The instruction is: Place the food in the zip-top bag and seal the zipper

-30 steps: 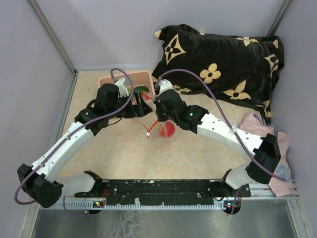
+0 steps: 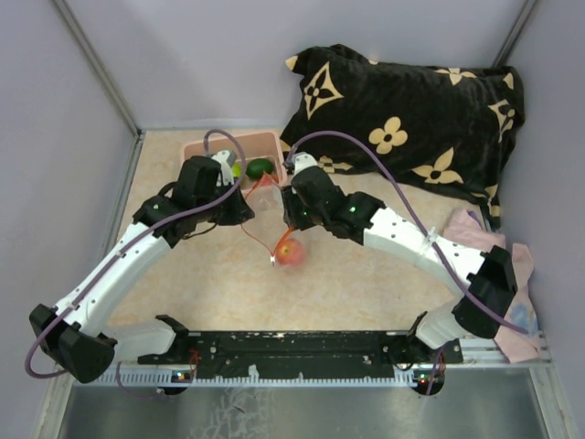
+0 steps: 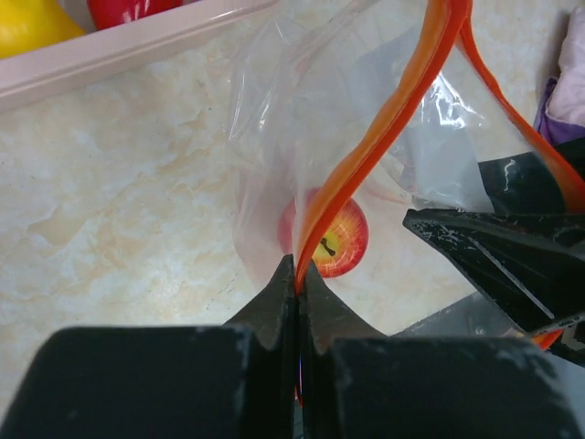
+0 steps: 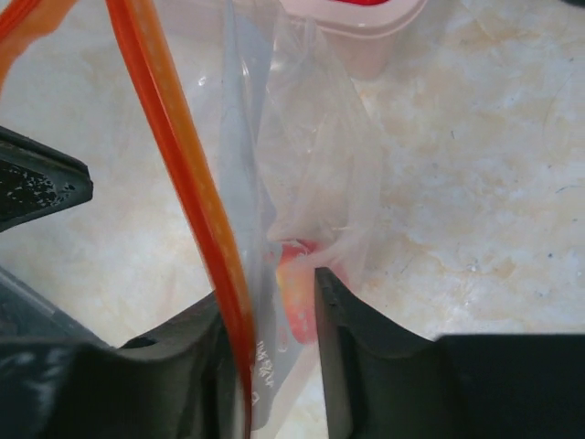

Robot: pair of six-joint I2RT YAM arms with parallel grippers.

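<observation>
The clear zip bag [image 2: 265, 219] with orange zipper edges hangs between my two grippers, its mouth spread. A red and yellow apple [image 3: 338, 242] rests inside, low in the bag. In the left wrist view, my left gripper is shut on one orange zipper edge [image 3: 366, 151], which runs between its fingertips. My right gripper is partly open. The other orange strip [image 4: 187, 165] and some clear film pass between its fingers, one finger [image 4: 338, 338] standing clear on the right. Whether it grips the film cannot be seen.
Behind the bag stands a pink bin [image 2: 265, 144] with a green item [image 2: 260, 168] and other pieces of food. A black patterned cushion [image 2: 393, 123] fills the back right, and a pink cloth [image 2: 516, 293] lies far right. The front table is clear.
My left gripper was open and nearer the right one; it has moved left and shut on the zipper edge. The bag mouth has widened, and the apple has shifted left and toward the front.
</observation>
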